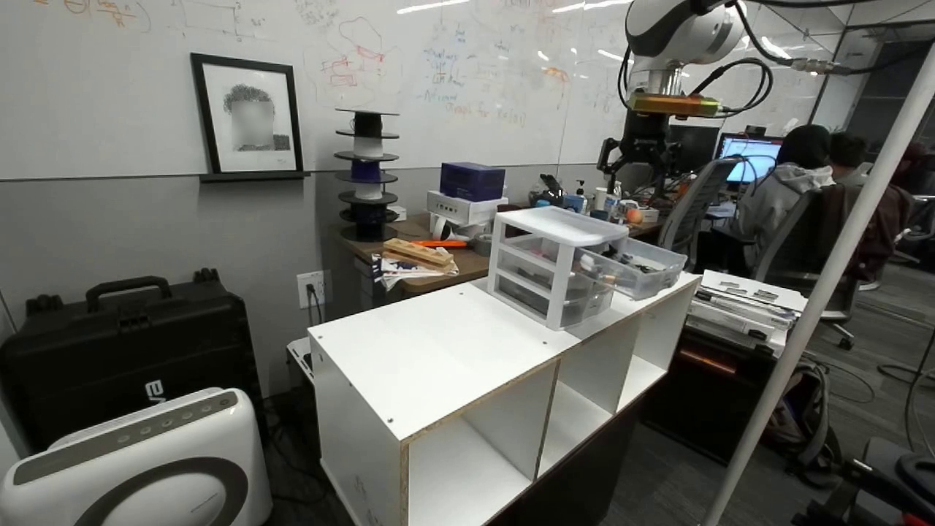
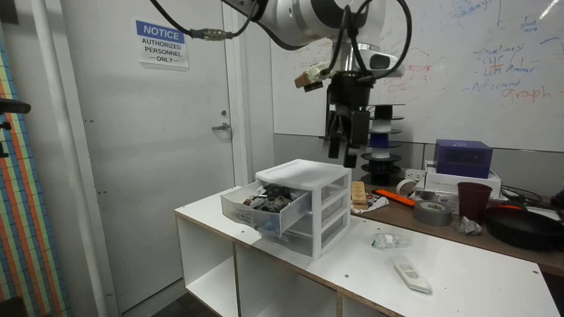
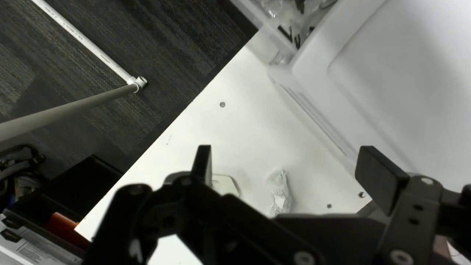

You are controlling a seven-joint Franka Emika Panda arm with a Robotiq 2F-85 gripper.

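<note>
My gripper hangs in the air above the white drawer unit, pointing down. In the wrist view its two fingers stand wide apart, so it is open and empty. The unit's top drawer is pulled out and holds a jumble of small dark and clear items. On the white shelf top, beside the unit, lie a crumpled clear plastic piece and a pale flat oblong object. In the wrist view, the plastic piece shows between the fingers far below, and a finger partly covers the oblong object.
Behind the shelf a brown desk carries a tape roll, a dark red cup, a black pan and a purple box. A stack of spools rises at the back. A white pole stands near the shelf.
</note>
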